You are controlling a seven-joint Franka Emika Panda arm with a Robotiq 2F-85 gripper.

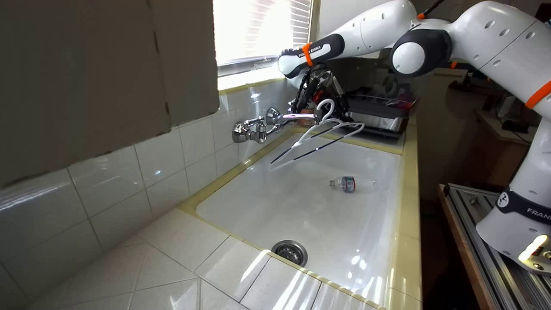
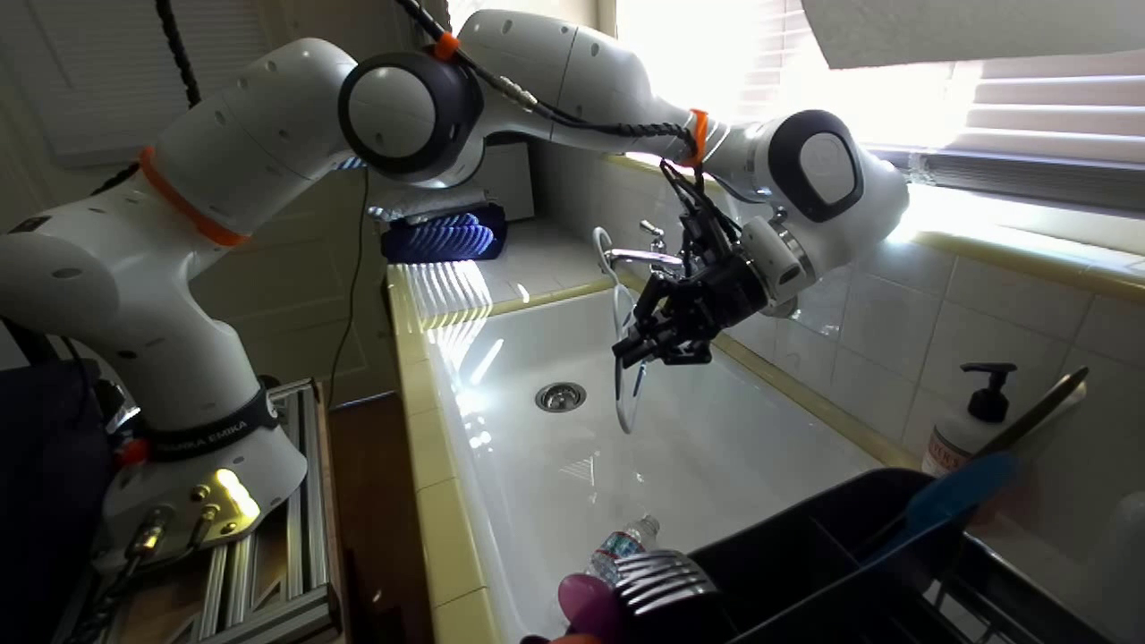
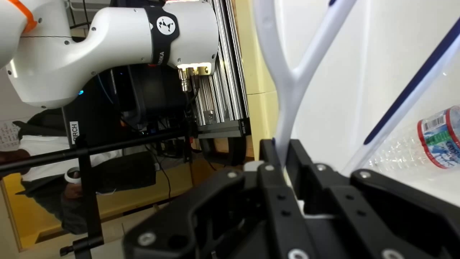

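A white clothes hanger with dark strips hangs over the sink near the faucet, its hook upward in exterior view 1. In the wrist view my gripper is shut on a white bar of the hanger, close below a fork where the bar splits. Exterior view 2 shows the gripper from the side, above the sink basin, with the hanger reaching past its black fingers. A chrome faucet stands at the wall; in exterior view 1 its spout appears close to the hanger's hook.
The white sink holds a clear plastic bottle on its side and a drain. A black dish rack with utensils and a soap bottle stand at one end. The tiled counter has a dark blue object on it.
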